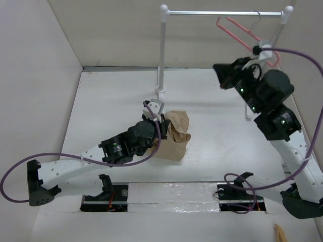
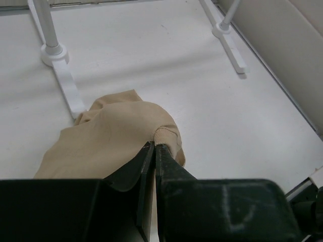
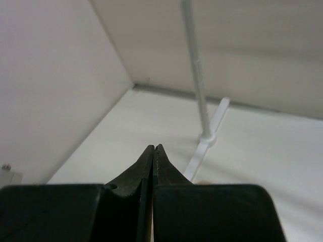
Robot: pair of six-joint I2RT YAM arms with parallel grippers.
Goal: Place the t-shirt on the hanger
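Observation:
The tan t shirt (image 1: 174, 146) lies bunched in the middle of the floor. My left gripper (image 1: 162, 121) is shut at it, and a folded bit of the cloth (image 2: 108, 133) rises at the fingertips (image 2: 149, 161) in the left wrist view, apparently pinched. My right gripper (image 1: 218, 73) is raised high at the right, shut with nothing showing between its fingers, blurred in the top view. The pink hanger (image 1: 234, 35) hangs from the rail at the upper right, partly behind the right arm.
A white rack stands at the back, with its rail (image 1: 212, 13), left post (image 1: 161, 55) and feet (image 2: 70, 88) on the floor. Walls close in on both sides. The floor left of the shirt is clear.

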